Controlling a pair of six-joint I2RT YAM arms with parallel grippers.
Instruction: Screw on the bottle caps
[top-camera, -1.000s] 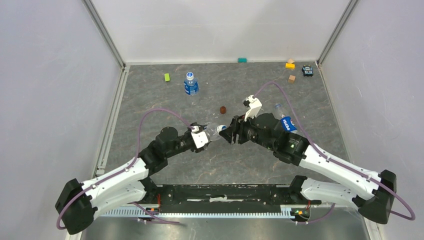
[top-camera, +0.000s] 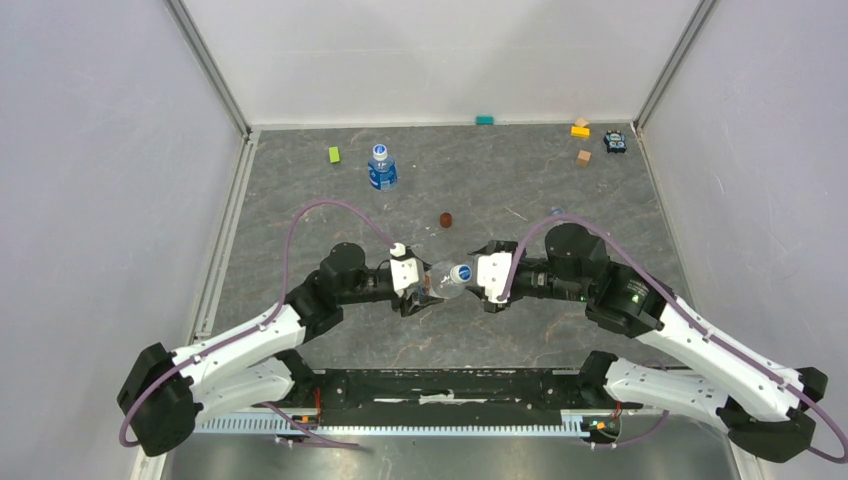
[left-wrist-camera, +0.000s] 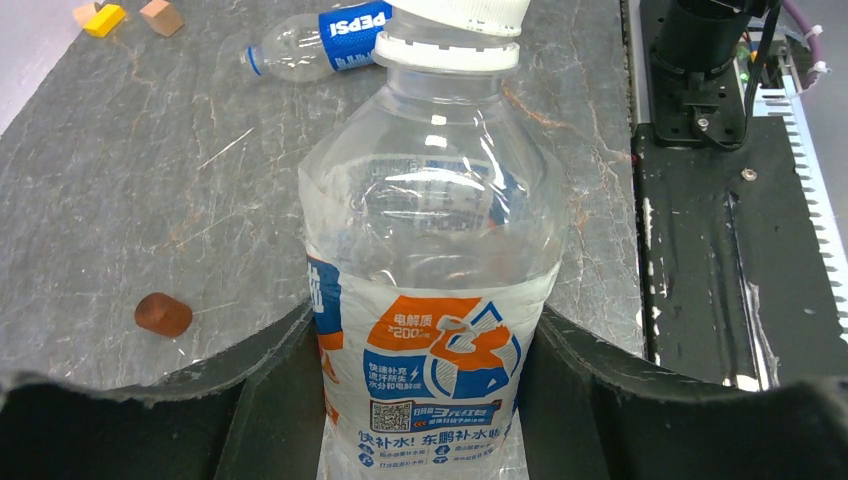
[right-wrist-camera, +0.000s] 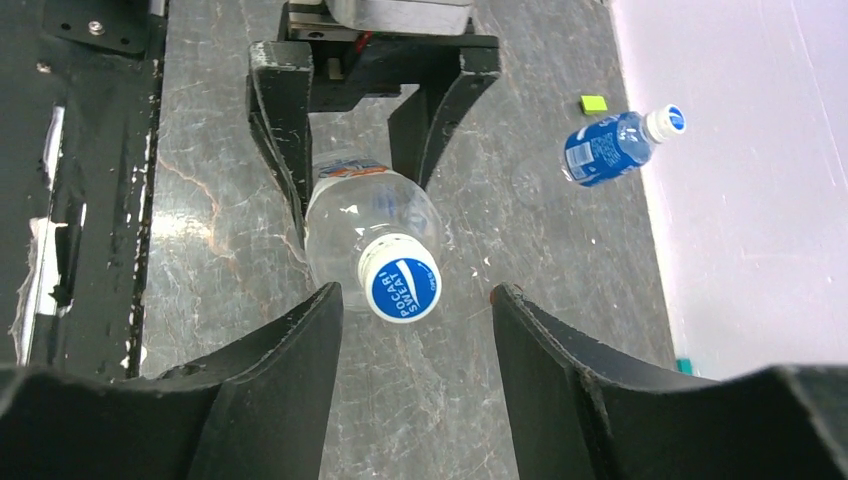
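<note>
My left gripper (top-camera: 410, 280) is shut on a clear bottle (left-wrist-camera: 430, 220) with an orange and blue label, held tilted toward the right arm. A white cap (right-wrist-camera: 400, 278) with a blue top sits on its neck; whether it is screwed tight I cannot tell. My right gripper stands open just around or before the cap, with nothing gripped. A capped Pepsi bottle (top-camera: 382, 172) stands at the back; another Pepsi bottle (left-wrist-camera: 320, 45) lies on its side to the right, largely hidden in the top view.
Small blocks, a green one (top-camera: 334, 155), a yellow one (top-camera: 580, 131) and a brown one (top-camera: 446, 220), lie on the grey floor, with a small toy car (top-camera: 615, 141) at the back right. White walls bound the area.
My right gripper has rotated and lined up facing the held bottle's cap. My left gripper has moved slightly right with the bottle.
</note>
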